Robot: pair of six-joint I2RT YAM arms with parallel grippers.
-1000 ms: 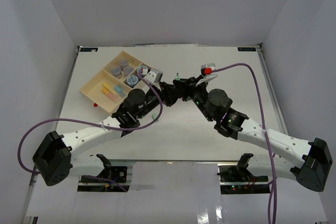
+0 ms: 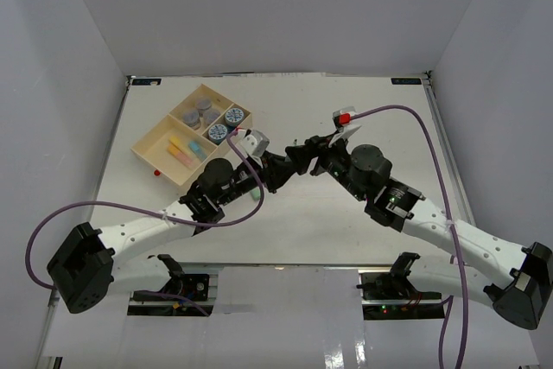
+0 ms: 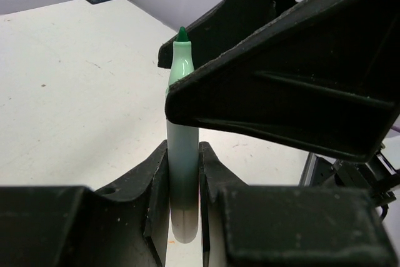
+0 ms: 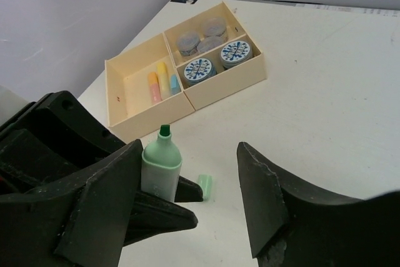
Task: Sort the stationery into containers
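Upright between the fingers of my left gripper is a pale green marker with a dark green tip, also visible in the right wrist view [image 4: 161, 173]. My right gripper [image 2: 307, 149] is beside it, its fingers parted; in the right wrist view they stand either side of a gap with the marker inside it, next to the left finger. The divided beige box [image 2: 151, 149] holds pink, yellow and blue pieces [image 4: 154, 89] and round tins [image 4: 235, 52]. A small green piece [image 4: 205, 186] lies on the table.
A small red item [image 2: 157, 173] lies left of the box. The table's right half is clear, apart from my right arm over it. Walls border both sides and the back.
Both grippers have shifted slightly toward the front, and the right one has drawn a little to the right, its fingers now looking more apart from the marker in the left gripper.
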